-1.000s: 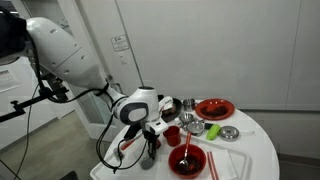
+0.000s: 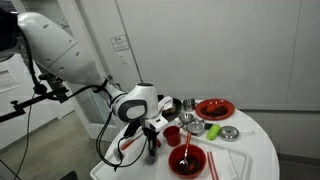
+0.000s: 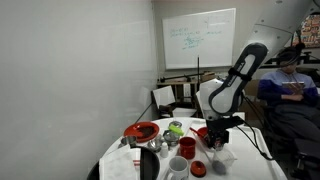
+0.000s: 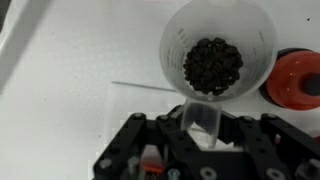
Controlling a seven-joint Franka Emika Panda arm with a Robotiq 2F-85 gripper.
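In the wrist view a pale, see-through measuring cup point(image 4: 180, 48) holds a heap of dark coffee beans point(image 4: 213, 66). Its handle point(image 4: 203, 119) points toward my gripper and lies between the two fingers. Whether the fingers press on the handle is not clear. In exterior view 1 the gripper point(image 2: 153, 148) is low over the near left part of the table, and the cup is hard to make out there. Exterior view 2 shows the clear cup point(image 3: 223, 157) beneath the arm.
Beside the cup sits a red and black round item point(image 4: 298, 80). A red bowl point(image 2: 187, 160) with a red-handled utensil stands to the right, with a red cup point(image 2: 172, 136) behind it. Farther back are metal pots point(image 2: 196, 127) and a red plate point(image 2: 215, 109).
The gripper has shifted slightly, and its dark fingers now stand higher, in front of where the cup showed before. Other things on the table have stayed put.
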